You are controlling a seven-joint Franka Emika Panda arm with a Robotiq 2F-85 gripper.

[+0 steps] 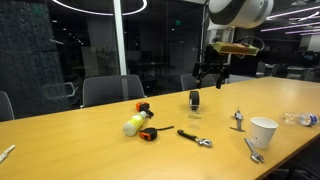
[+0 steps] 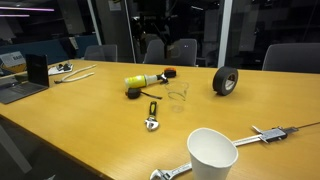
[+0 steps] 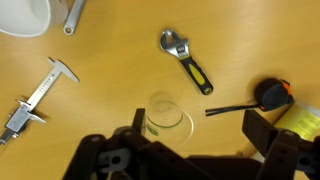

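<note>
High over the table, my gripper [image 1: 208, 80] stands open with nothing between its fingers. In the wrist view, the gripper has a clear glass [image 3: 168, 122] below, well apart from its fingers. An adjustable wrench [image 3: 187, 62] with a black and yellow handle lies nearby, and a black tape measure [image 3: 270, 94] is to the right. The yellow-green bottle [image 1: 134, 123] lies on its side. A white cup [image 1: 263, 132] stands upright near a silver wrench [image 1: 254, 150] and a caliper [image 3: 32, 105].
A black roll [image 1: 194, 99] stands on edge farther back, and a clear plastic bottle [image 1: 300, 118] lies at the right. In exterior view 2, a laptop [image 2: 36, 78] sits at the left. The left half of the table [image 1: 70, 145] is mostly bare.
</note>
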